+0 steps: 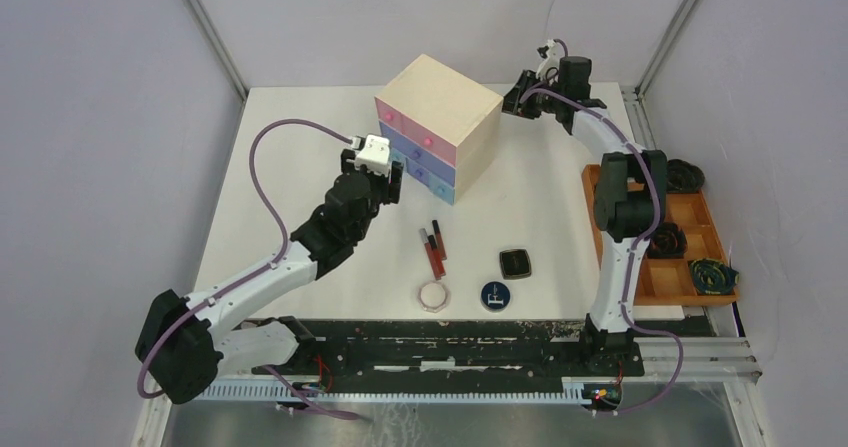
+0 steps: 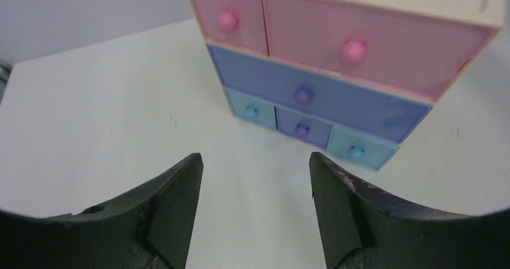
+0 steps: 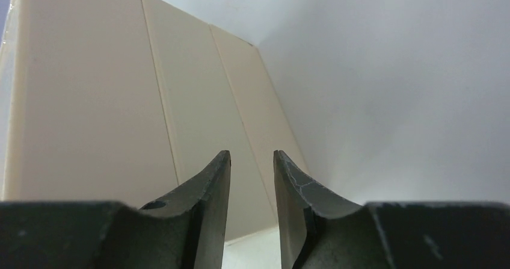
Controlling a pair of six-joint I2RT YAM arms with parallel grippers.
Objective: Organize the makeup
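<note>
A small cabinet (image 1: 440,107) with pink, blue and light-blue drawers stands angled at the back of the table. All its drawer fronts look flush in the left wrist view, including the wide pink drawer (image 2: 379,40). My left gripper is parted in front of the cabinet, nothing between its fingers. At the cabinet's back right corner, my right gripper has a narrower gap, also empty, beside the plain side wall (image 3: 204,100). Nearer the front edge lie several lip tubes (image 1: 434,252), a pale round compact (image 1: 433,296), a dark blue round case (image 1: 495,296) and a black square compact (image 1: 515,264).
A wooden tray (image 1: 648,285) with compartments and coiled dark items sits at the right edge, beneath the right arm. Bare white table surrounds the cabinet on its left and lies between it and the makeup.
</note>
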